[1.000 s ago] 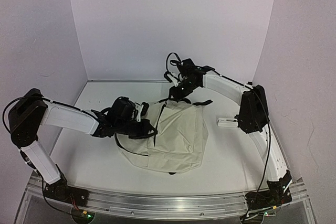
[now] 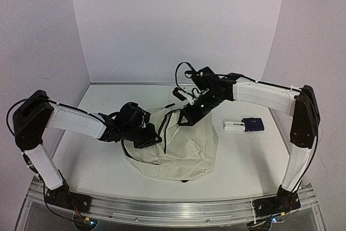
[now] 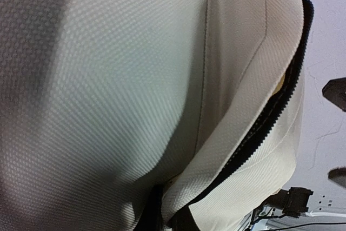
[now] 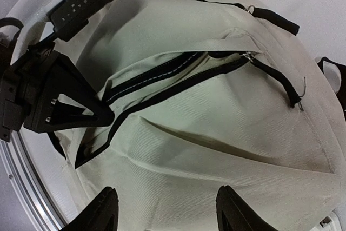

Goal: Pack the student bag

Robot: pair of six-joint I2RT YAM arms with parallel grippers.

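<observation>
The cream bag (image 2: 189,144) lies mid-table, its black-edged zip opening parted into a narrow slit; in the right wrist view a zip pull (image 4: 278,82) hangs at the slit's far end. At the near end my left gripper (image 2: 155,140) is shut on the bag's zip edge, and in the left wrist view the pinched fabric (image 3: 189,187) rises from its fingers. Over the upper part of the bag hangs my right gripper, fingers spread wide and nothing between them. What lies inside the bag is hidden.
Right of the bag, a white item (image 2: 234,126) and a dark blue item (image 2: 253,124) lie side by side, touching. The table (image 2: 89,158) is bare on the left and at the front right.
My right gripper has gone from the bag's top edge to over the bag. The left gripper has shifted slightly down, and the zip slit is wider.
</observation>
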